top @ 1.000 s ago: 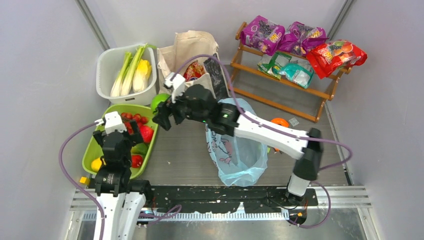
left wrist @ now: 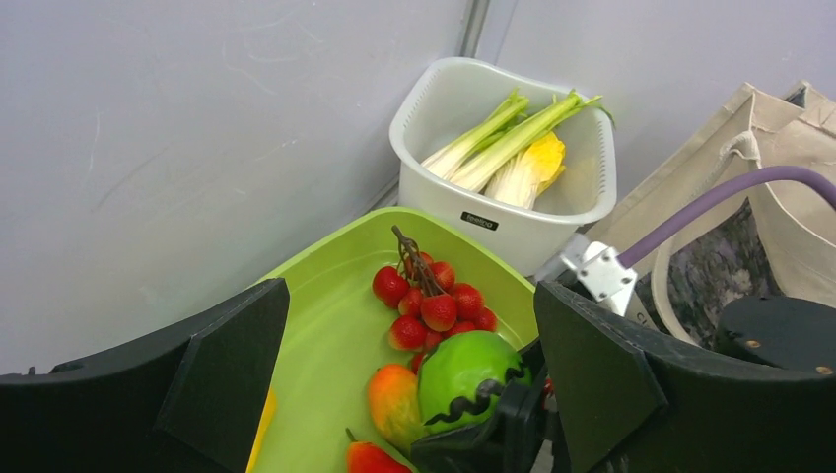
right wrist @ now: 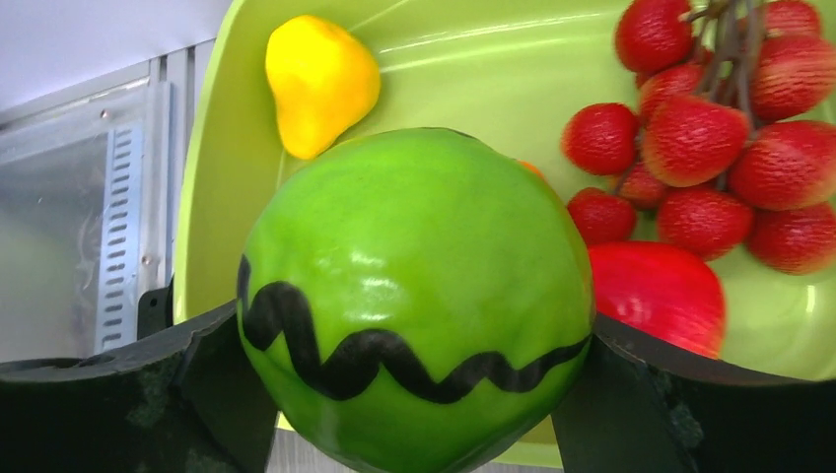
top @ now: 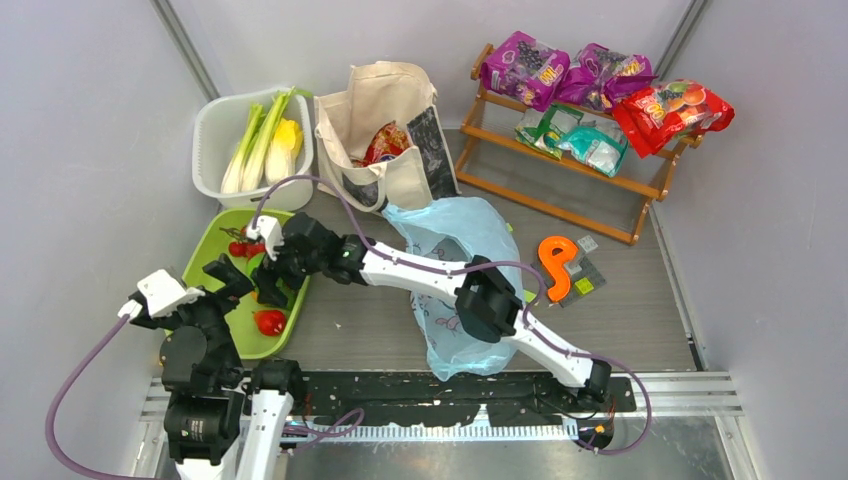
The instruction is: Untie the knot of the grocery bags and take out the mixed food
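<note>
A green striped ball-shaped fruit (right wrist: pixel 414 266) fills my right gripper (top: pixel 268 282), which hangs low over the green basket (top: pixel 243 335) with its fingers around the fruit. The basket holds a red fruit bunch (left wrist: pixel 434 301), a yellow fruit (right wrist: pixel 320 79), a red fruit (right wrist: pixel 656 296) and a mango (left wrist: pixel 392 399). My left gripper stands open at the basket's left side, nothing between its fingers. A crumpled blue plastic bag (top: pixel 460 330) lies mid-table; whether a knot remains in it cannot be seen.
A white basket of vegetables (top: pixel 210 150) and a canvas bag (top: pixel 350 110) stand at the back. A wooden rack with snack packs (top: pixel 525 70) is back right. An orange object (top: pixel 555 260) lies right. Bare table shows between green basket and blue bag.
My right arm has moved left and down, carrying the green fruit over the green basket. My left gripper has moved leftward and toward the front, out of its way.
</note>
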